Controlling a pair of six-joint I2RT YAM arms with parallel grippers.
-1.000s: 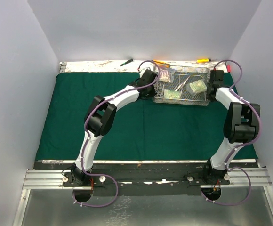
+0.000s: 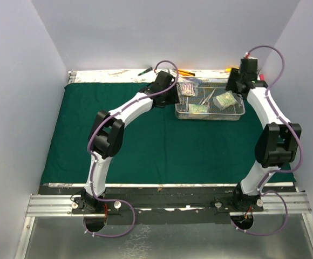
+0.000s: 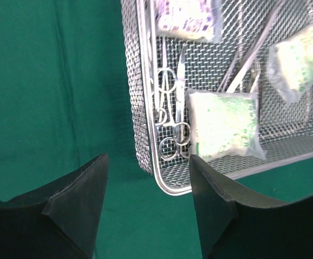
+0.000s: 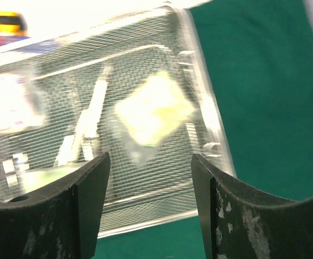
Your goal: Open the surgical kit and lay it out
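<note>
The wire mesh kit basket (image 2: 216, 116) rests on the green cloth (image 2: 108, 145) at back right, holding scissors (image 3: 167, 129), long tweezers (image 3: 248, 59), a purple-patterned packet (image 3: 186, 16), a pale packet (image 3: 224, 124) and a smaller square packet (image 4: 154, 108). My left gripper stands open above the basket's left end, nothing between its fingers. My right gripper is open over the right part of the basket, also empty; its view is blurred.
Behind the basket, a dark pen (image 2: 144, 72) and yellow tools (image 2: 184, 73) lie on the back strip. The cloth's left and front areas are clear. Walls flank both sides.
Both arms have lifted away from the basket's ends, the right one more, moving up over its right part. The basket stays at back right.
</note>
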